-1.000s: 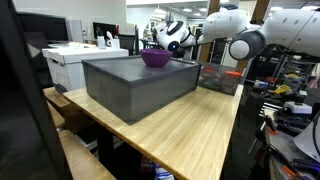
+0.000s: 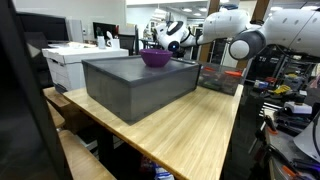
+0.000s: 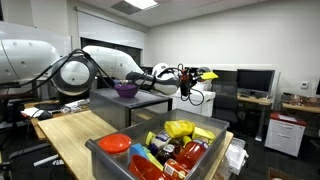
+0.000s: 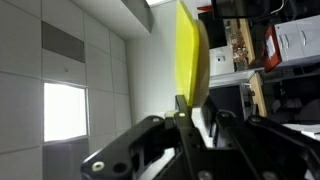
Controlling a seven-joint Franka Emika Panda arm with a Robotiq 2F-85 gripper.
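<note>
My gripper is shut on a long yellow object (image 4: 188, 52), which sticks out beyond the fingertips in the wrist view. In exterior view 2 the same yellow object (image 3: 208, 75) shows at the end of the outstretched arm, held up in the air beyond the table. Exactly what the object is, I cannot tell. From exterior view 1 the gripper (image 2: 153, 40) looks small and dark, high behind a purple bowl (image 2: 156, 58), and the yellow object cannot be made out there.
The purple bowl rests on a long grey box (image 2: 125, 95) on the wooden table (image 2: 185, 135). A grey bin (image 3: 110, 165) full of colourful items stands at the table's end in exterior view 2. Desks with monitors (image 3: 254, 79) are behind. The table's near part is bare.
</note>
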